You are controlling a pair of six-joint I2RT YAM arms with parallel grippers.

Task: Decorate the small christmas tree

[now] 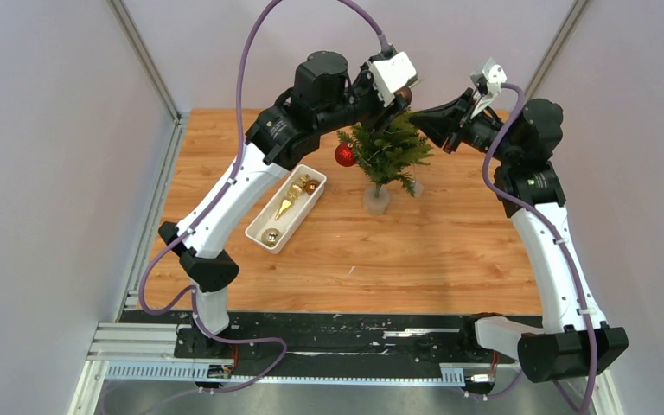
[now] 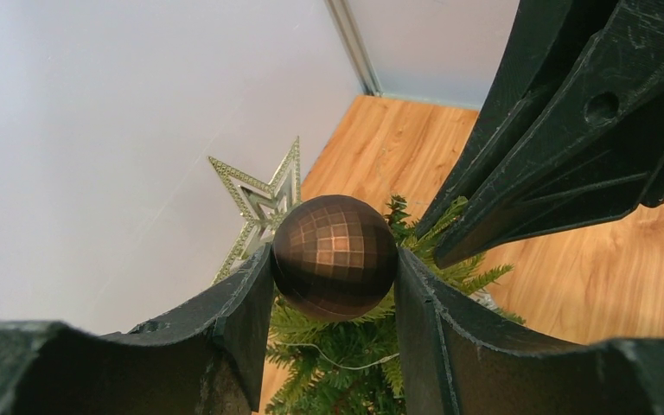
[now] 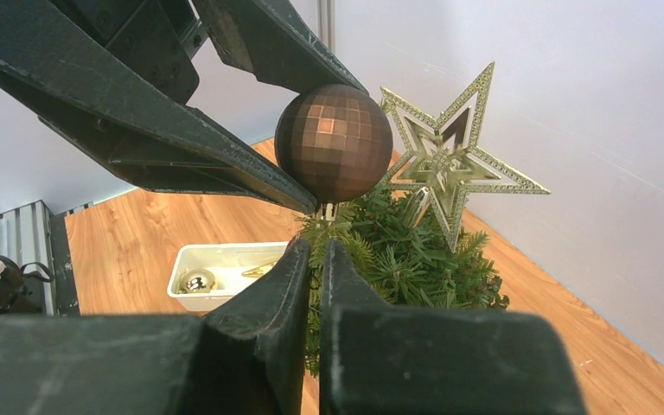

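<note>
The small green tree (image 1: 387,154) stands upright in the middle of the table, a gold star (image 3: 446,156) on its top. A shiny faceted brown ball (image 2: 335,258) is clasped by my left gripper, close beside the star and above the branches. Under the ball, a small light-coloured cap (image 3: 329,211) shows. My right gripper is shut, its fingertips at the upper branches just below the ball; whether a thin string or twig lies between them cannot be told. A red ball (image 1: 346,155) hangs at the tree's left side.
On the table, left of the tree, a white tray (image 1: 262,241) holds several gold and copper ornaments. The wooden table (image 1: 380,268) is clear in front. Both arms reach in close together over the tree.
</note>
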